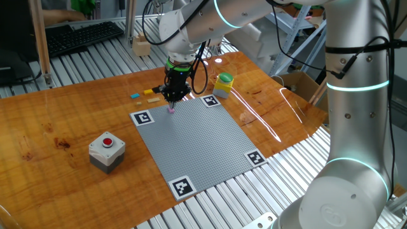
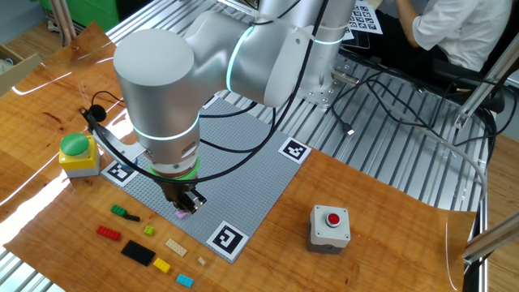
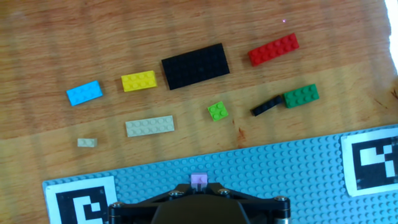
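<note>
A small lilac-pink brick (image 3: 199,179) is at the grey baseplate's (image 1: 194,137) far edge, near its middle in the wrist view. My gripper (image 1: 172,104) points down at that brick, its fingers drawn together just above it. From the side, the brick (image 2: 182,214) shows just under the fingertips. Whether its underside touches the studs cannot be made out. Black finger linkages (image 3: 199,202) cover the area behind the brick in the wrist view.
Loose bricks lie on the wood beyond the plate: blue (image 3: 84,93), yellow (image 3: 138,81), black (image 3: 196,66), red (image 3: 273,49), green (image 3: 301,96), lime (image 3: 217,111) and beige (image 3: 150,126). A red-button box (image 2: 329,229) and a green-button box (image 2: 79,155) stand beside the plate. Most of the plate is bare.
</note>
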